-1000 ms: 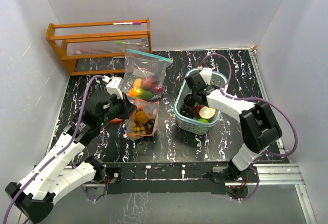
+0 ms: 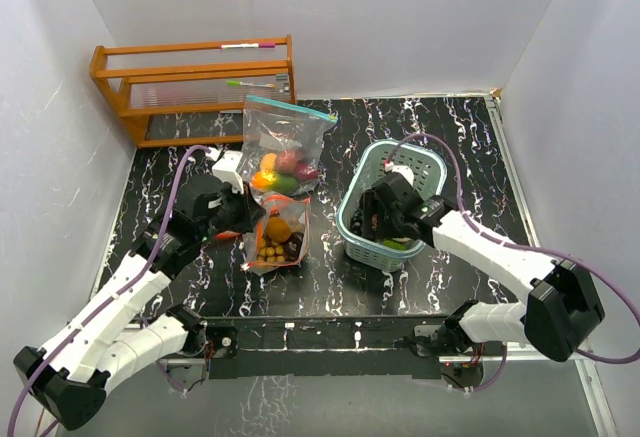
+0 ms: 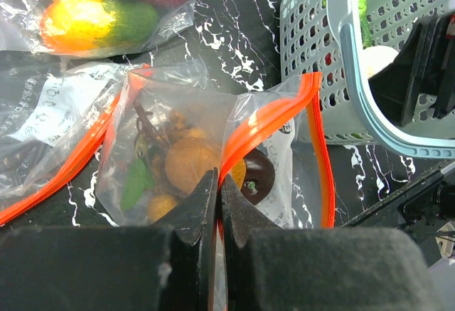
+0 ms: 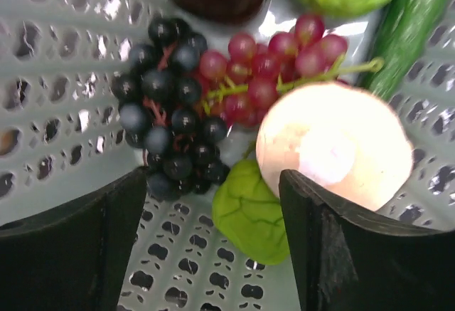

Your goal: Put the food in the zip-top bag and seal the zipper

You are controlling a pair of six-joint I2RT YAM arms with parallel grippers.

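Observation:
An orange-edged zip top bag (image 2: 273, 260) lies left of centre, holding orange and yellow food and a dark purple piece (image 3: 257, 176). My left gripper is shut on its orange zipper rim (image 3: 263, 132), while the mouth bows apart farther along. Inside the pale green basket (image 2: 352, 185), my right gripper points down with its fingers (image 4: 313, 218) apart and nothing held. Black grapes (image 4: 174, 104) and a green wrinkled piece (image 4: 249, 215) show near and between its fingertips. Red grapes (image 4: 259, 69) and a pale round piece (image 4: 334, 144) lie beyond.
Behind the orange-edged bag lies a blue-topped clear bag (image 2: 287, 122) with colourful fruit. An orange wooden rack (image 2: 200, 72) stands at the back left. The black marbled table (image 2: 330, 282) is bare between bag and basket.
My right gripper has come from the back of the basket toward its front, over the food, hiding the pale round piece from above. The left arm is nearly still.

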